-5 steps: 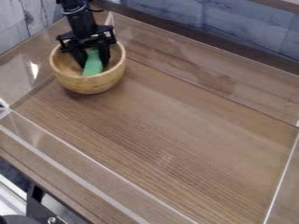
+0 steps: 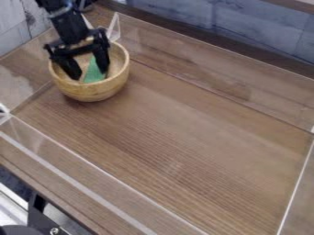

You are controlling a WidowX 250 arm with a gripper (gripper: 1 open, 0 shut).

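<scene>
My black gripper (image 2: 80, 48) reaches down from the top left into a wooden bowl (image 2: 95, 92) near the left edge of the table. Its fingers are spread open inside the bowl, over and beside a green object (image 2: 94, 74) lying there. Part of the green object is hidden behind the fingers.
The wooden table (image 2: 196, 147) is bare to the right and in front of the bowl, with wide free room. Its left edge and a pale surface beside it run along the left of the view.
The gripper has shifted a little left and its fingers now stand wider apart, showing more of the green object between them. The bowl sits slightly further left.
</scene>
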